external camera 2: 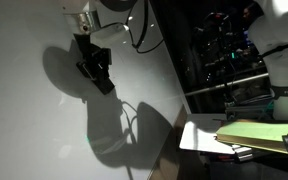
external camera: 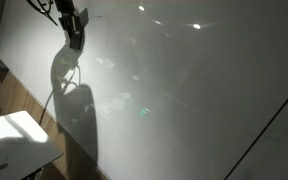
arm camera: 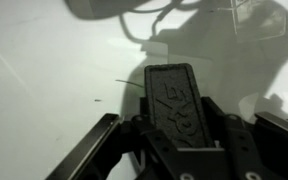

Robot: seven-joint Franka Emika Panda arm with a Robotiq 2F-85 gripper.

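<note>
A dark block with raised lettering, which looks like a board eraser [arm camera: 176, 95], is held in my gripper, its fingers shut on the sides. In exterior view 1 the gripper [external camera: 75, 33] is at the upper left of a large whiteboard [external camera: 184, 90]. The other exterior view shows the gripper [external camera 2: 92, 62] from the far side, against the bright board. Whether the block touches the board I cannot tell. Small green marks [external camera: 144, 112] show near the board's middle, right of and below the gripper.
A white table [external camera: 19, 140] stands at the lower left in exterior view 1, beyond the board's wooden-floor edge. In exterior view 2 a yellow-green item [external camera 2: 254, 134] lies on that side. Most of the board is clear.
</note>
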